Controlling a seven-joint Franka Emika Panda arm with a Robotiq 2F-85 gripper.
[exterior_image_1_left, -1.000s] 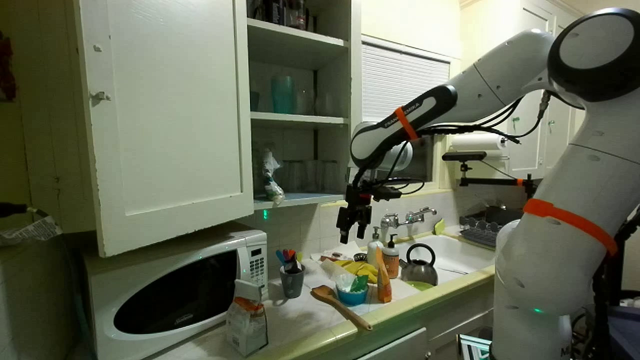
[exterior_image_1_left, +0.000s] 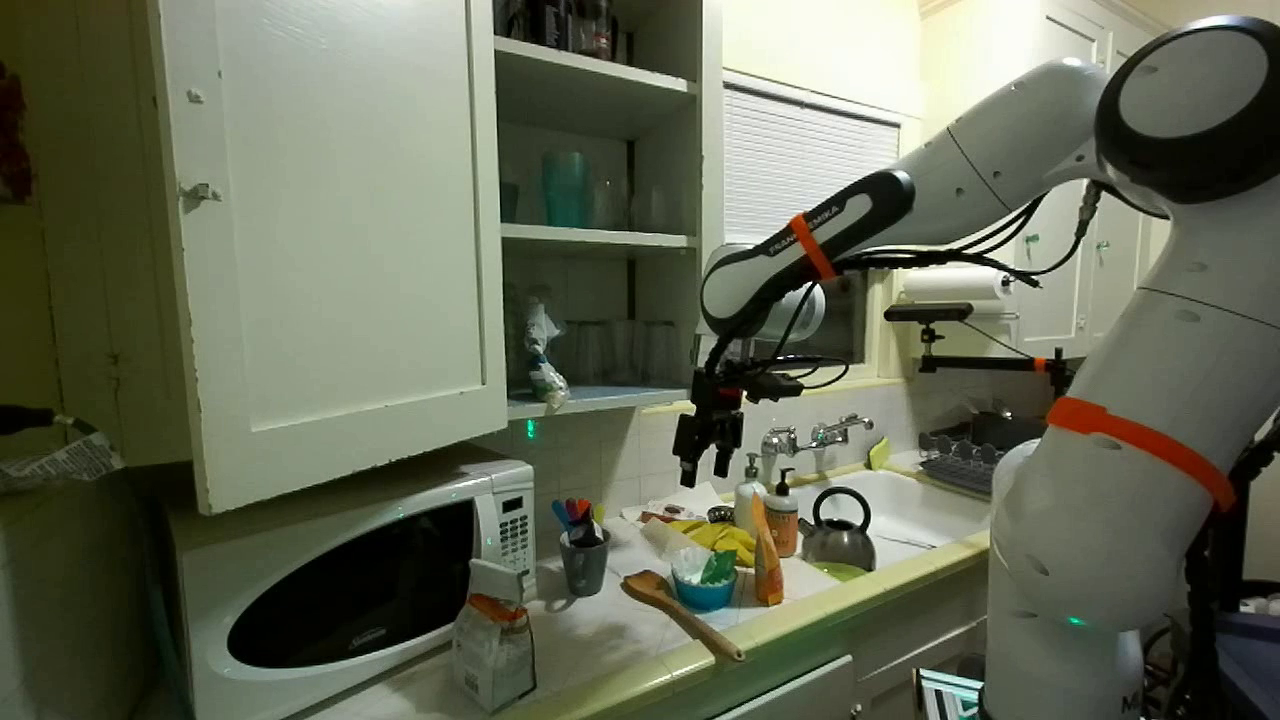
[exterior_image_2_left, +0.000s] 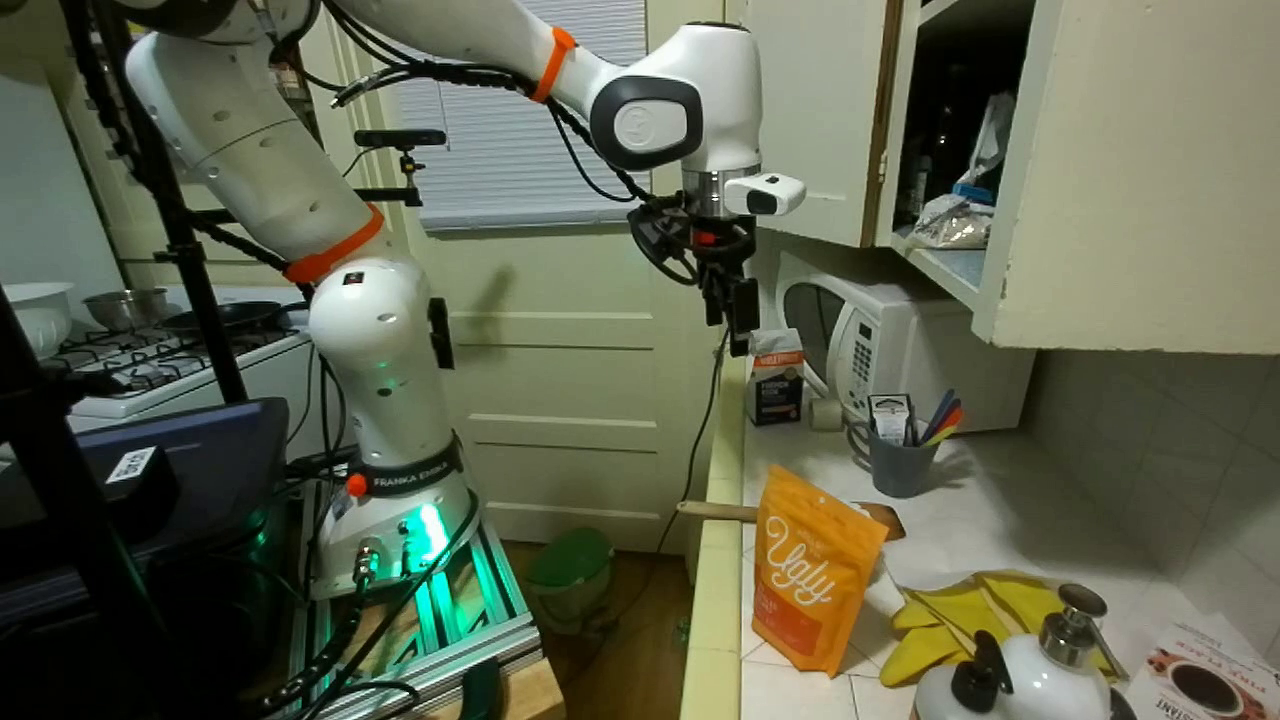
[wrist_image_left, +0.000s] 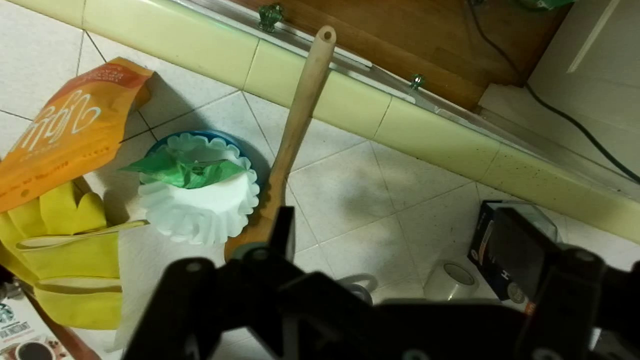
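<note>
High over the counter (exterior_image_1_left: 546, 636), my gripper (exterior_image_1_left: 705, 468) points downward with its fingers apart and nothing between them. In the wrist view, one finger (wrist_image_left: 283, 231) is left of a wide gap and the other lies to the right, with bare white tile beneath. A wooden spatula (wrist_image_left: 294, 129) lies below and to the left, its handle reaching over the yellow counter edge. Beside it is a blue bowl (exterior_image_1_left: 704, 588) holding white frilled paper liners (wrist_image_left: 207, 210) and a green wrapper (wrist_image_left: 195, 173). An orange pouch (exterior_image_2_left: 816, 570) stands near them.
Yellow gloves (exterior_image_2_left: 966, 612) and soap bottles (exterior_image_1_left: 782, 516) sit toward the sink (exterior_image_1_left: 924, 516), which holds a kettle (exterior_image_1_left: 840, 542). A grey utensil cup (exterior_image_1_left: 584, 564), a bag (exterior_image_1_left: 494, 648) and a microwave (exterior_image_1_left: 360, 588) line the other side. The open cabinet door (exterior_image_1_left: 348, 228) juts out above.
</note>
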